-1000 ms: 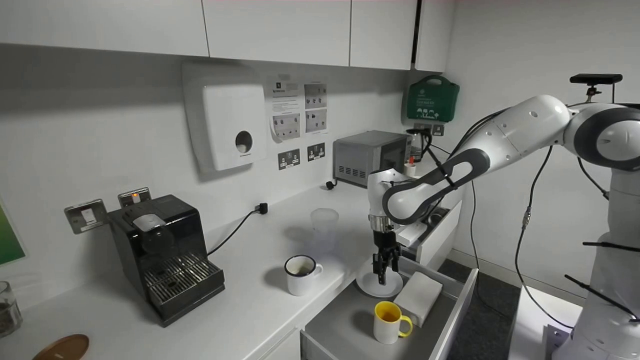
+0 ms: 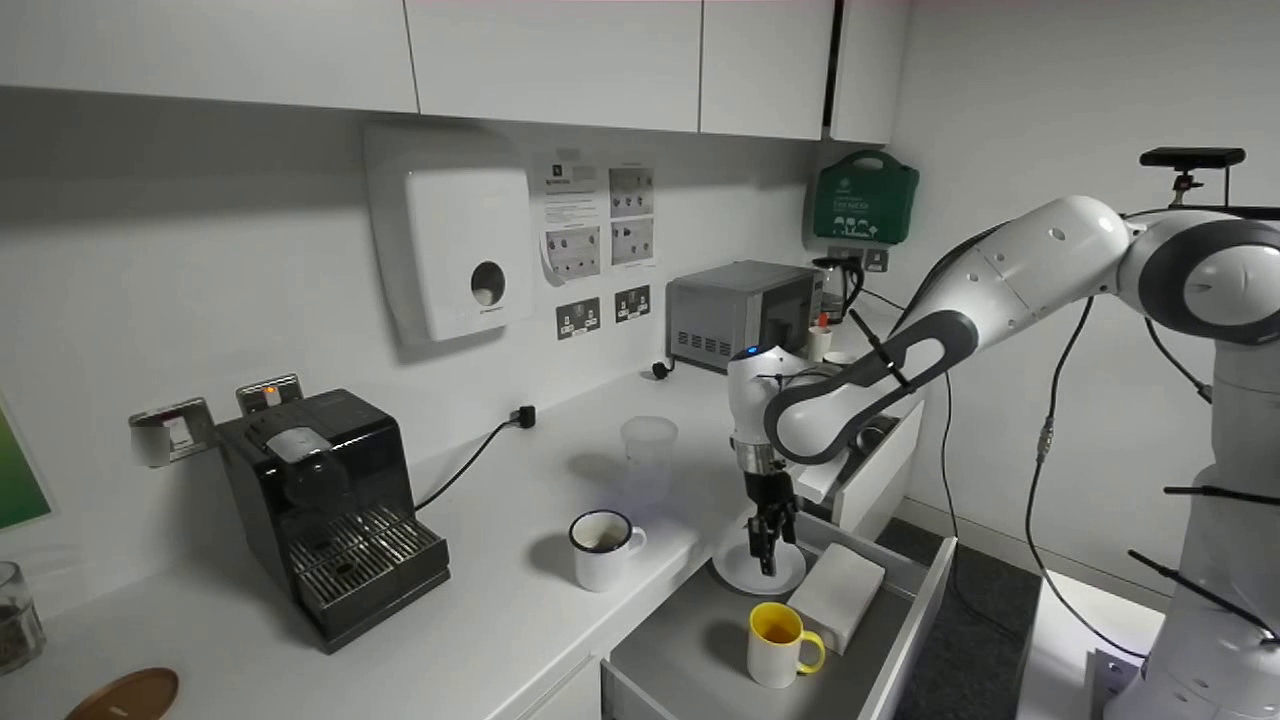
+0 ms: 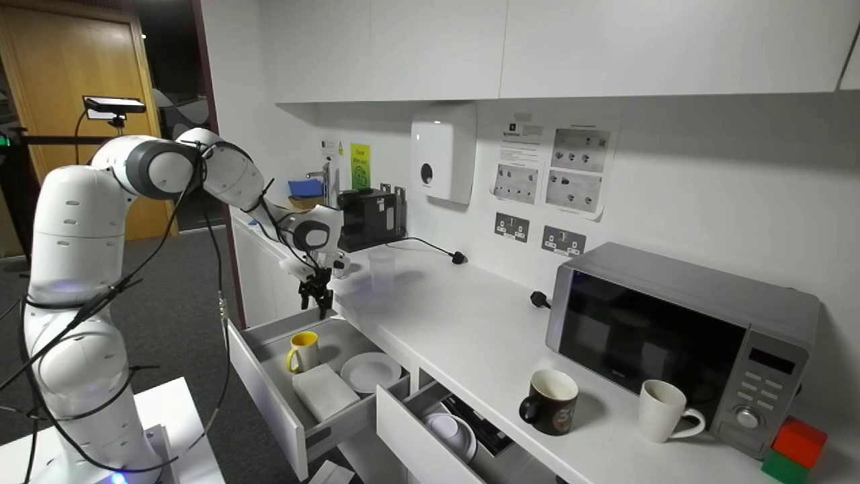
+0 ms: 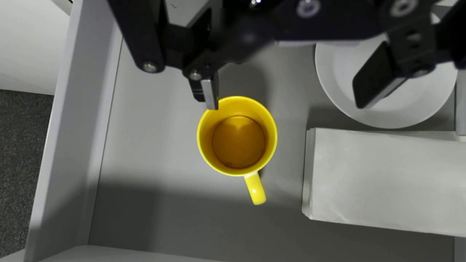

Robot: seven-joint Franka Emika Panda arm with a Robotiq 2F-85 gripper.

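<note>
A mug (image 2: 771,654), white outside with a yellow inside and handle, stands upright in the open drawer (image 2: 708,618). My gripper (image 2: 769,554) hangs above that drawer, pointing down, higher than the mug and apart from it. Its fingers stand wide open with nothing between them. In the wrist view the yellow mug (image 4: 238,142) lies below and left of the gap, and one finger (image 4: 208,92) overlaps its far rim in the picture. A white plate (image 4: 393,113) appears under the other finger. The plate (image 3: 371,372) lies flat on the drawer floor.
Beside the mug lies a white block-like packet (image 4: 384,183). On the counter are a white enamel mug (image 2: 596,570), a translucent cup (image 2: 649,450), a coffee machine (image 2: 336,504) and a microwave (image 3: 645,314). A second drawer (image 3: 419,439) with dishes is open nearby. Bare drawer floor surrounds the mug.
My arm has shifted slightly, with the wrist tilting and the gripper edging a little lower. The mug, plate and packet have kept their places.
</note>
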